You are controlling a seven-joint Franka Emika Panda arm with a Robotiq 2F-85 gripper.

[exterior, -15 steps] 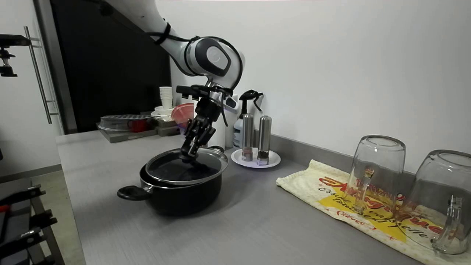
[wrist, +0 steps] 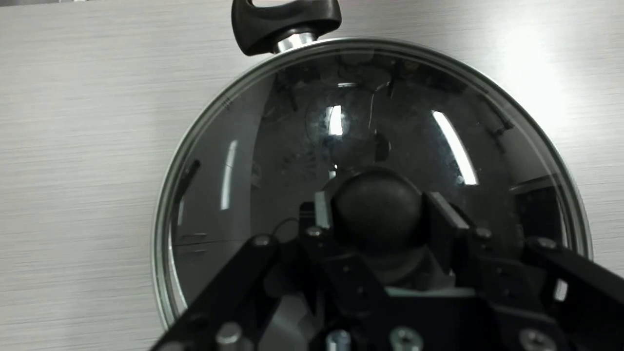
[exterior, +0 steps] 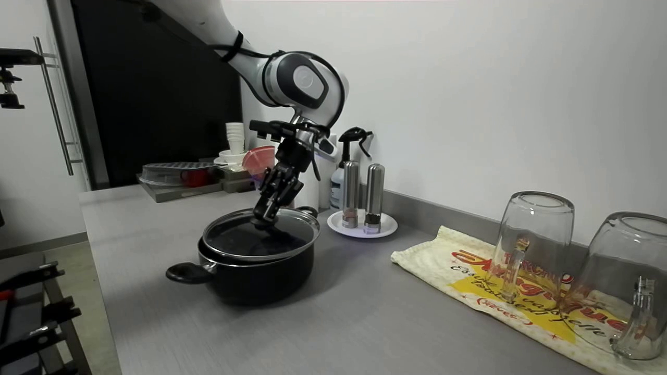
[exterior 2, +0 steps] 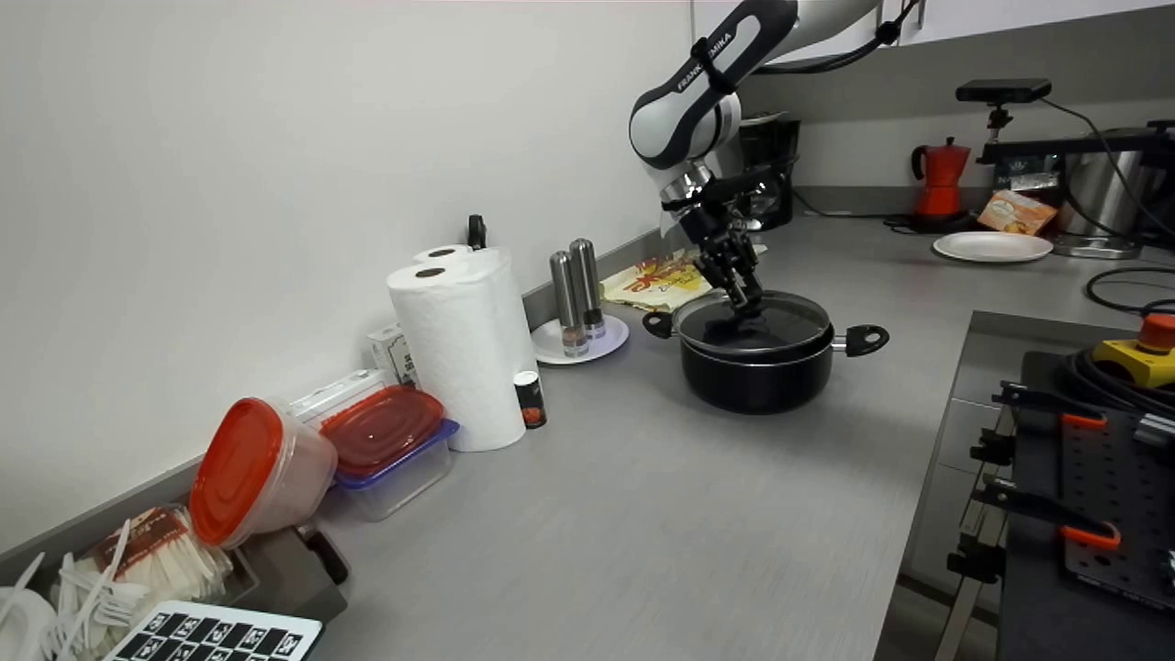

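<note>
My gripper is shut on the round black knob (wrist: 374, 204) of a glass lid (wrist: 409, 146) with a metal rim. Below the lid stands a black pot (exterior: 266, 281) with two side handles. In exterior view 1 the lid (exterior: 262, 236) lies a little off centre over the pot, and a dark strip of the pot's inside shows at its left. Exterior view 2 has the lid (exterior 2: 760, 321) slightly above the pot's rim or on it; which of the two, I cannot tell. One pot handle (wrist: 286, 23) sticks out at the top of the wrist view.
A white plate (exterior: 391, 230) with two steel grinders stands behind the pot by the wall. Two upturned glass mugs (exterior: 538, 244) rest on a printed cloth (exterior: 437, 262). Paper towel rolls (exterior 2: 457, 352) and plastic containers line the wall. The counter's middle is clear.
In exterior view 1 the gripper and lid have shifted slightly left, so the lid sits more nearly over the pot. The pot has stayed put.
</note>
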